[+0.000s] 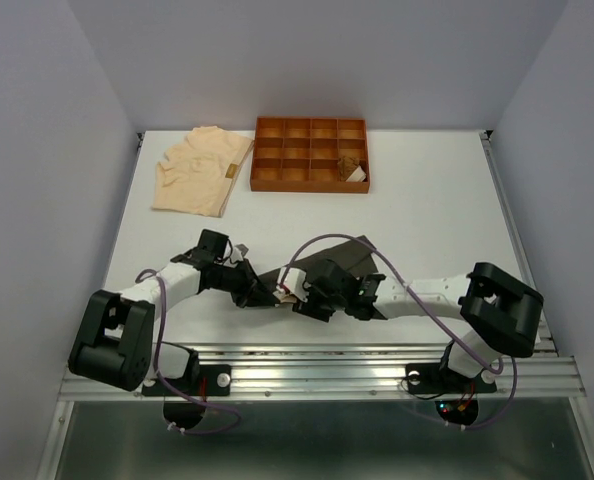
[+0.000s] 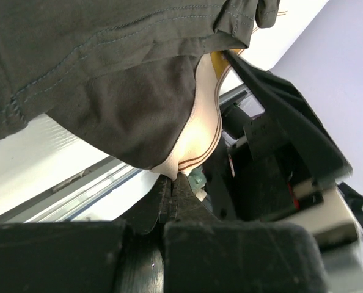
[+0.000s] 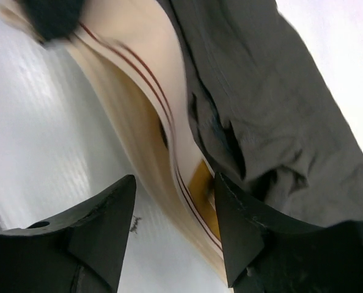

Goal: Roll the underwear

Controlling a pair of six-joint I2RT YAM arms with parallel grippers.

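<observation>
A dark grey pair of underwear [image 1: 349, 258] with a cream waistband [image 2: 200, 131] lies spread on the white table, partly covered by my right arm in the top view. The waistband carries thin dark red stripes and a mustard patch [image 3: 202, 190]. My left gripper is shut on the waistband's edge at one end. Close beside it, my right gripper is part open over the waistband, one finger on each side. Its right finger [image 3: 225, 213] comes against the patch; the left finger [image 3: 119, 210] stands apart from the cloth.
A brown divided box [image 1: 297, 186] stands at the back, with a few small items in its right-hand compartments. A folded beige cloth [image 1: 197, 170] lies at the back left. The table's right and back right are bare.
</observation>
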